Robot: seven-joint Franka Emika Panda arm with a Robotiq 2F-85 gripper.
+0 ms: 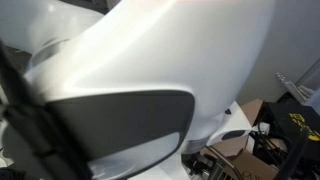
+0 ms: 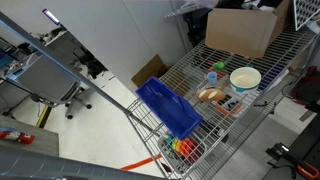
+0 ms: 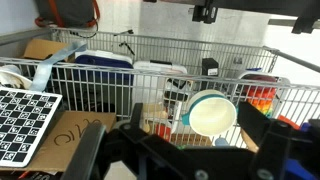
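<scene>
My gripper stands open in the wrist view, its two dark fingers wide apart at the bottom of the picture. A white bowl with a teal band (image 3: 210,114) shows in the gap between them, below in a wire basket, with nothing gripped. In exterior view 2 the same bowl (image 2: 245,78) sits on the wire rack, near a light blue cup and a tan oval item (image 2: 211,94). In exterior view 1 a white arm link (image 1: 160,60) fills most of the picture and hides what lies behind it.
A blue tray (image 2: 168,108) lies on the rack beside several colourful items (image 2: 182,146). A large cardboard box (image 2: 243,31) stands at the far end. Wire walls (image 3: 120,75) edge the basket. A checkered board (image 3: 22,126) and cardboard (image 3: 72,140) lie at the left.
</scene>
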